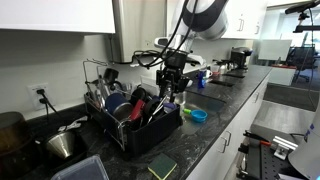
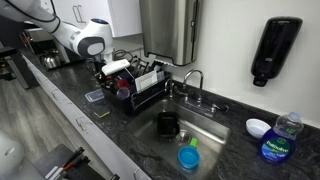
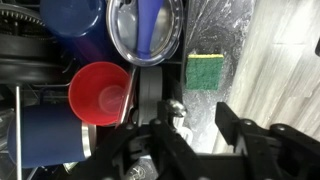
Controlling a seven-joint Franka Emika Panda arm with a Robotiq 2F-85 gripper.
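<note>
My gripper (image 1: 163,86) hangs over the front end of the black dish rack (image 1: 150,134), pointing down. In the wrist view the gripper has its dark fingers spread apart, part open, with no held object visible between them. A small shiny metal piece (image 3: 177,108) shows between and beyond them; whether it touches a finger, I cannot tell. Beyond lies a round metal vessel (image 3: 122,38) with a blue utensil (image 3: 149,22) in it. A red cup (image 3: 98,92) and a dark blue cup (image 3: 48,135) are on the left.
A green sponge (image 3: 204,70) lies on the dark counter beside the rack. The sink (image 2: 205,135) holds a black container (image 2: 168,124) and a blue cup (image 2: 188,157). A dish soap bottle (image 2: 281,139) stands at the far right of that view. Counter in front of the rack is mostly clear.
</note>
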